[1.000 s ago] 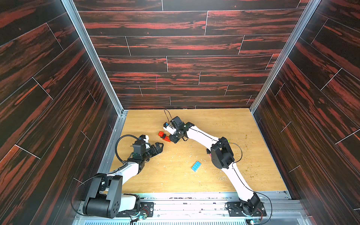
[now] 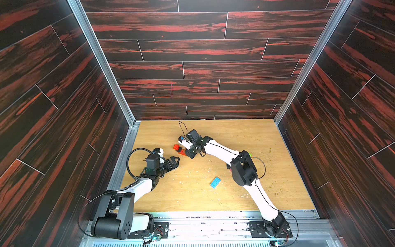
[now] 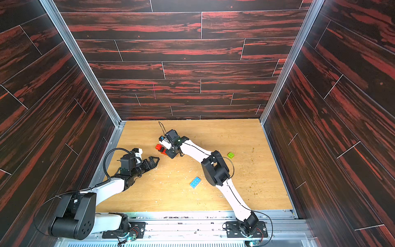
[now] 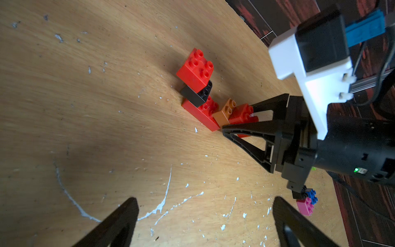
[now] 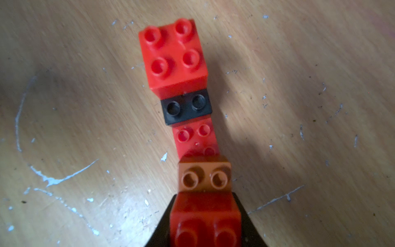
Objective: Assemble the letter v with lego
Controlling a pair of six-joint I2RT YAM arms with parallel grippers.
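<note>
On the table a stepped stack stands: a red base brick [image 4: 200,113], a black brick [image 4: 196,97] on one end of it, and a red top brick [image 4: 197,70] jutting outward above. Over the base's other end sits an orange brick [image 5: 205,176], joined to another red brick [image 5: 205,207]. My right gripper is shut on that outer red brick; the right wrist view shows it between the dark fingers. Whether the orange brick is fully pressed onto the base is unclear. My left gripper stands open and empty, near side of the stack.
A blue brick [image 2: 215,182] lies alone in the front middle. A green brick [image 3: 230,155] is at the right. Pink [image 4: 304,206], black and dark blue [image 4: 312,196] bricks lie beyond the right gripper. The front left table is bare.
My right gripper has shifted slightly left and toward the front over the last second, its arm following. The left arm and the blue brick have stayed put.
</note>
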